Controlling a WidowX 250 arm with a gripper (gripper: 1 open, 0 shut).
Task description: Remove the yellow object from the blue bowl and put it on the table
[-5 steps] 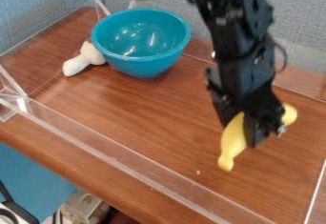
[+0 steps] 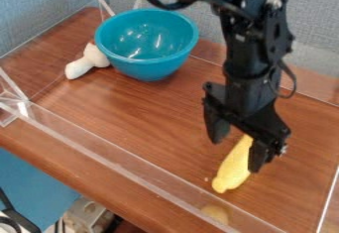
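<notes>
The yellow object [image 2: 233, 166], long and slightly curved, rests on the brown tabletop [image 2: 146, 128] at the right, near the clear front wall. Above its far end is my black gripper [image 2: 247, 142], its fingers spread apart to either side of the object. The gripper hides part of that far end. At the back left stands the blue bowl [image 2: 146, 43], and the inside that shows is empty.
A white object [image 2: 87, 61] with a rounded end lies left of the bowl. The transparent wall [image 2: 119, 161] runs along the table's front edge. Bare tabletop stretches between the bowl and the gripper.
The gripper came down with the yellow object, which now lies on the table. Its fingers have since spread apart, letting go of the object.
</notes>
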